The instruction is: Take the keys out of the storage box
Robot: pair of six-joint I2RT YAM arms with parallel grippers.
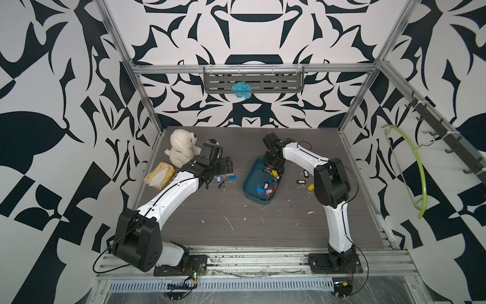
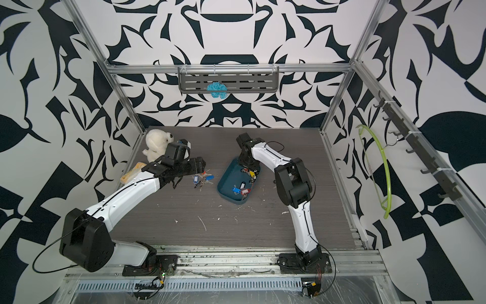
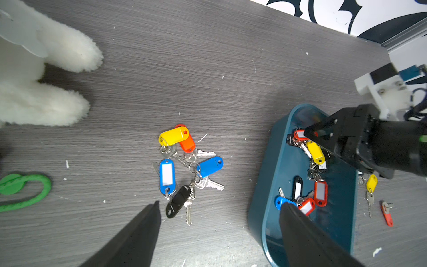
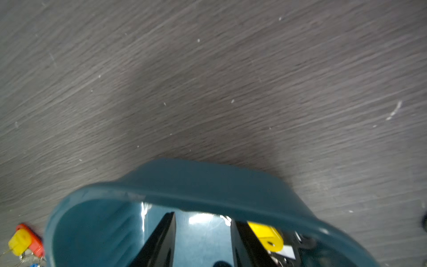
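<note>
The blue storage box [image 3: 262,191] stands mid-table with several tagged keys inside. Its far end holds a yellow tag [image 3: 315,152], partly beside my right arm; nearer lie a red-framed tag [image 3: 320,193], a black tag [image 3: 297,187] and a blue tag [image 3: 282,202]. My right gripper is open at the box's far end, its fingers over the interior with nothing held between them; the yellow tag shows beside one finger. My left gripper hangs open and empty above the table, left of the box.
Left of the box lies a loose pile of keys with yellow [image 3: 171,136], blue [image 3: 210,166] and black tags [image 3: 178,201]. More keys, one with a yellow tag [image 1: 310,187], lie to its right. A white plush toy [image 1: 182,147] sits at the back left. The front table is mostly clear.
</note>
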